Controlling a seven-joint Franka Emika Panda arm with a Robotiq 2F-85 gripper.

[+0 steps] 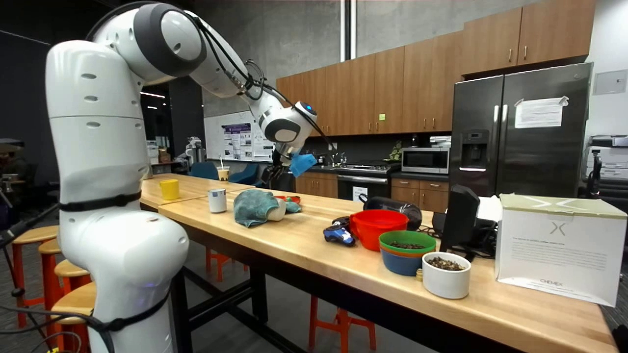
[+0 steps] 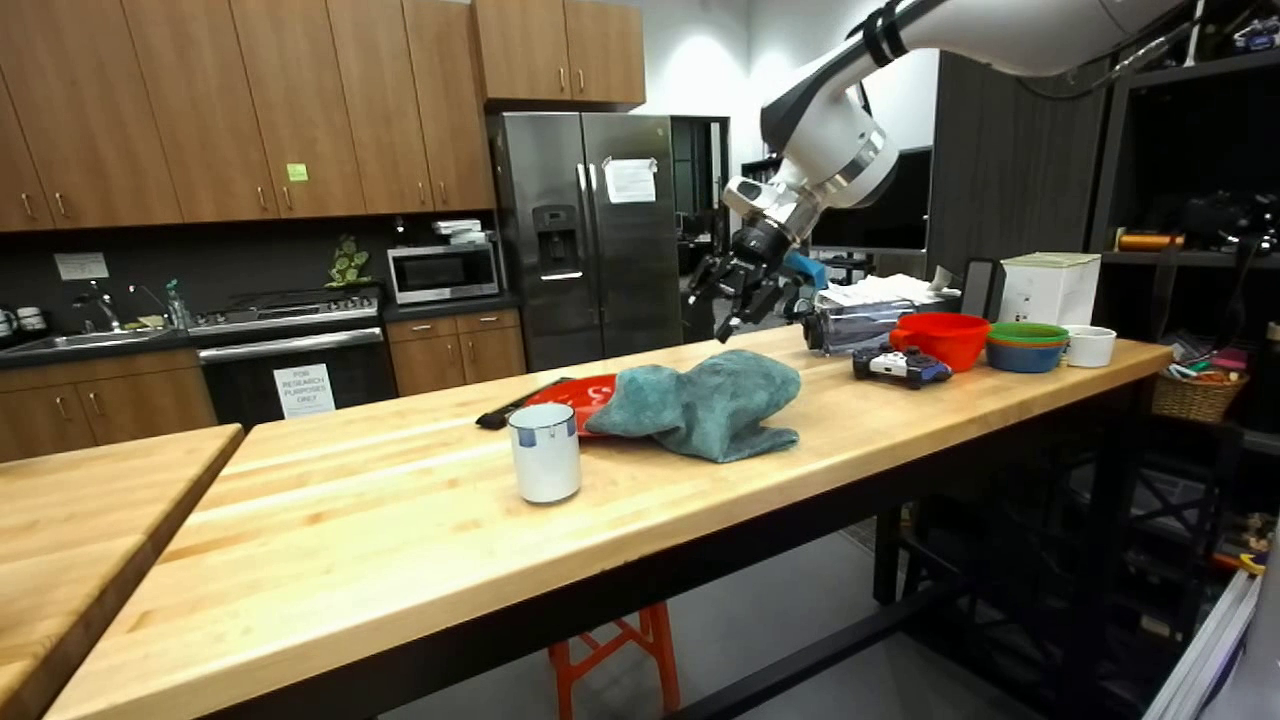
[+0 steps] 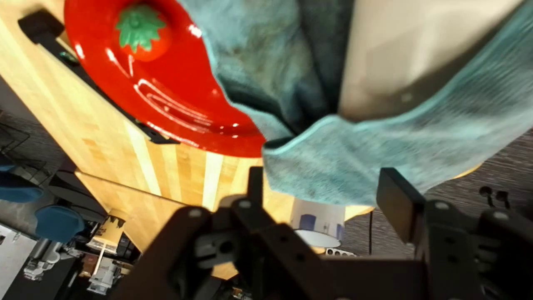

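Observation:
My gripper hangs in the air above the table, its black fingers spread apart with nothing between them. Beneath it, clear of the fingertips, a teal cloth lies crumpled over a cream-coloured object, whose smooth side also shows in the wrist view. Beside the cloth is a red plate bearing a red item with a green leafy top. A white mug with blue patches stands upright near the cloth; in the wrist view the cloth covers part of it.
A black utensil lies along the plate's edge. Farther down the table are a game controller, a red bowl, stacked bowls, a white bowl and a box. A yellow cup stands at the other end.

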